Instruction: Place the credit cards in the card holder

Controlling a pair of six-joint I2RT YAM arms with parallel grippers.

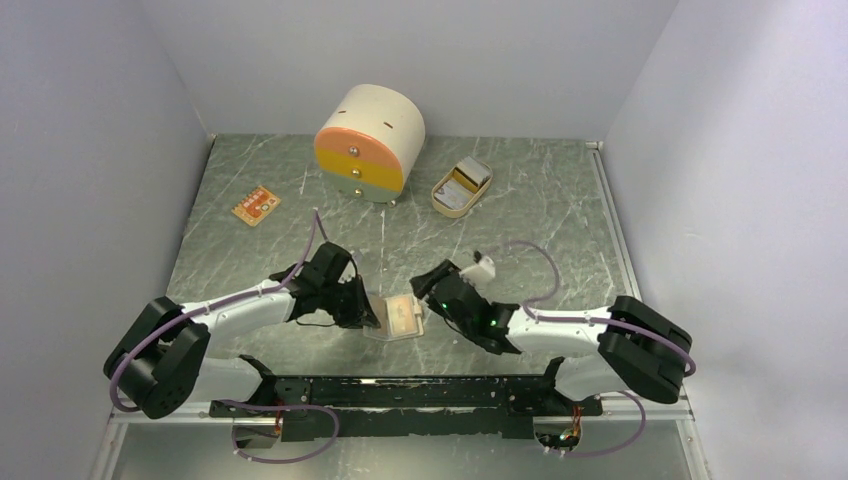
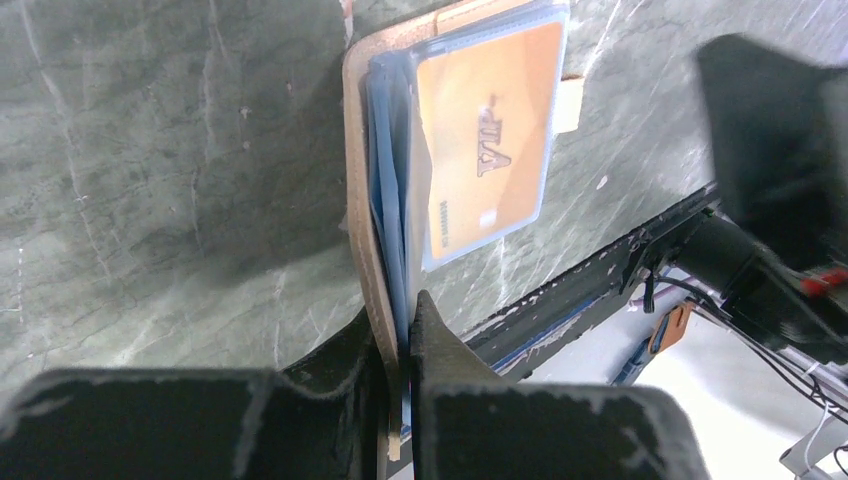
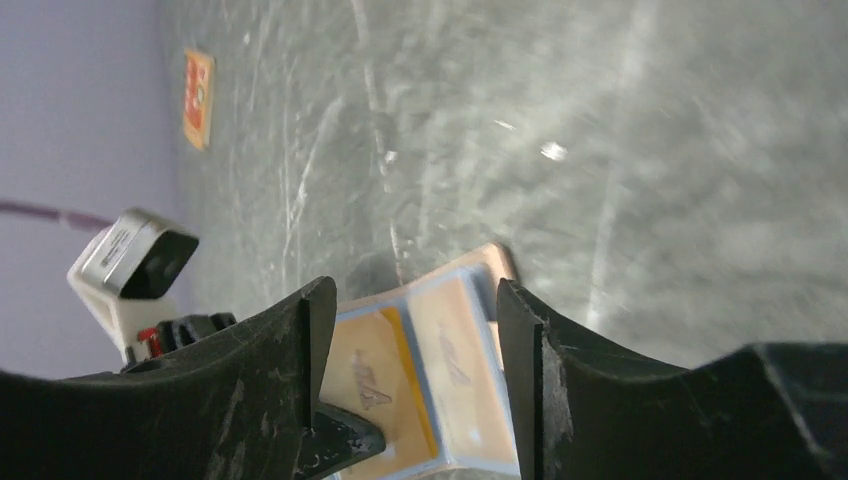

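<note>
An open card holder (image 1: pixel 402 314) with clear sleeves and peach cards marked "VIP" (image 2: pixel 490 120) lies on the table at front centre. My left gripper (image 1: pixel 358 312) is shut on the holder's folded edge, seen side-on in the left wrist view (image 2: pixel 362 180). In the right wrist view the holder (image 3: pixel 450 370) shows two pockets, one with a yellow edge. My right gripper stands open just right of and above the holder, nothing seen between its fingers; in the top view it is blurred.
A striped drawer cabinet (image 1: pixel 390 130) stands at the back, beside an oval tray (image 1: pixel 448 208) holding cards. An orange card (image 1: pixel 256 205) lies at left. The back right corner of the table is clear. The black front rail (image 2: pixel 570 300) runs close by.
</note>
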